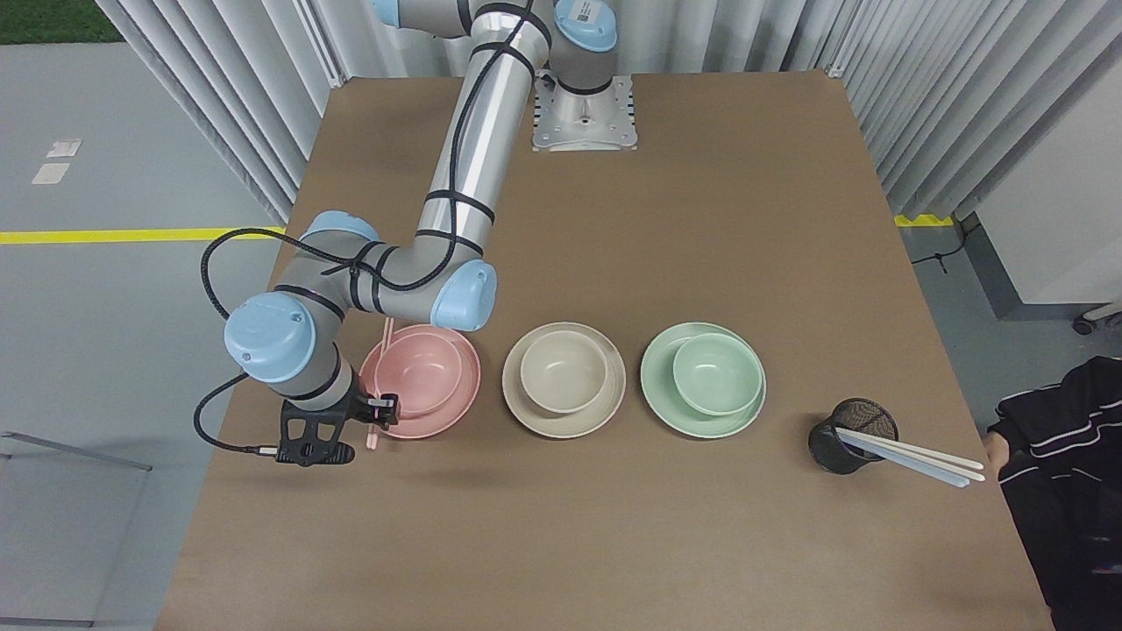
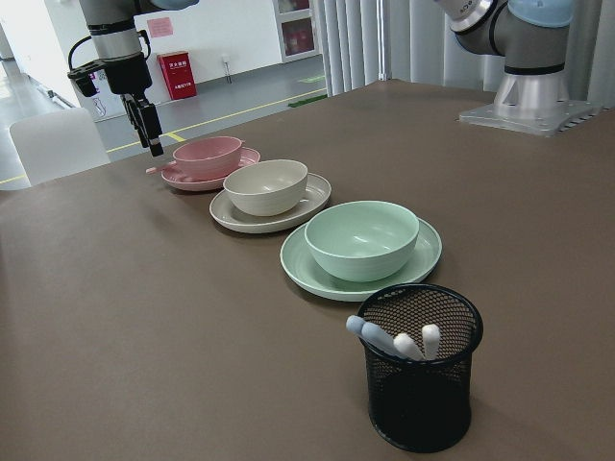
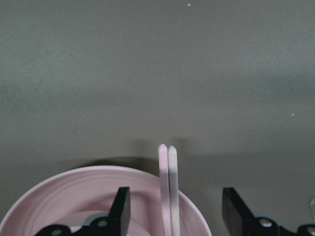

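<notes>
My gripper stands open in the wrist view, its black fingers on either side of a pair of pale pink chopsticks (image 3: 164,191) that lie across the rim of a pink plate (image 3: 44,196). In the front view the gripper hovers over the near left part of the pink plate, beside the pink bowl (image 1: 418,368); the chopsticks' lower end shows below it. In the left view the fingertips hang above the table, just left of the pink bowl (image 2: 207,158).
A beige bowl (image 1: 564,370) on a plate and a green bowl (image 1: 716,373) on a plate stand to the right, then a mesh cup (image 1: 831,450) with chopsticks. A person is at the right edge. The front table is clear.
</notes>
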